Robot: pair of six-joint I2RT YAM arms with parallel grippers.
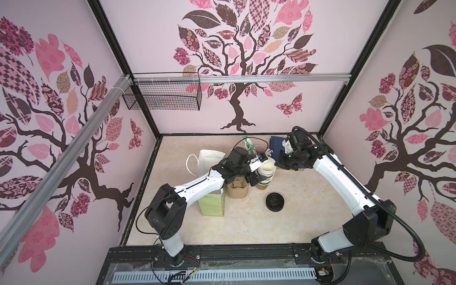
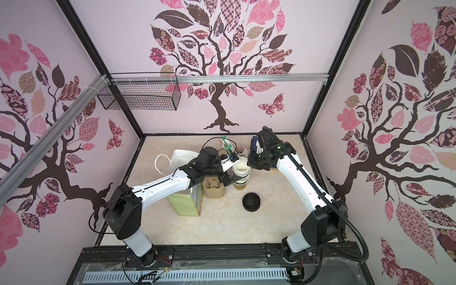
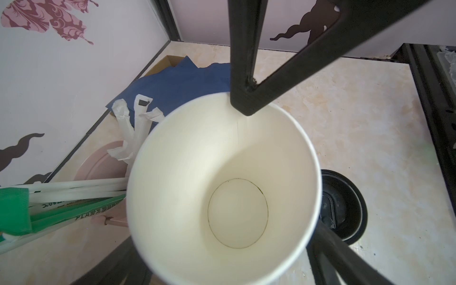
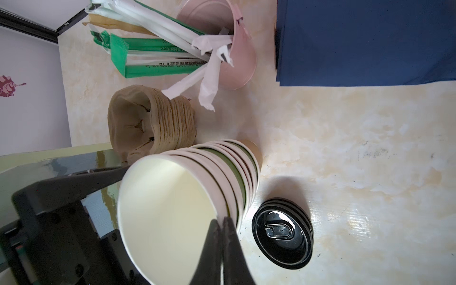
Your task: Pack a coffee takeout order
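A stack of white paper cups stands mid-table; its top cup fills the middle of the left wrist view. My left gripper is open at the stack's left side, its fingers partly hidden behind the cups. My right gripper is shut at the top cup's rim, with nothing seen between its fingers beyond possibly that rim. A pile of black lids lies in front of the cups. Kraft cup holders stand left of the stack.
A pink cup of wrapped straws stands behind, beside blue folded bags at the back right. A white-and-green paper bag stands left, under the left arm. The front right table is clear; a wire basket hangs above.
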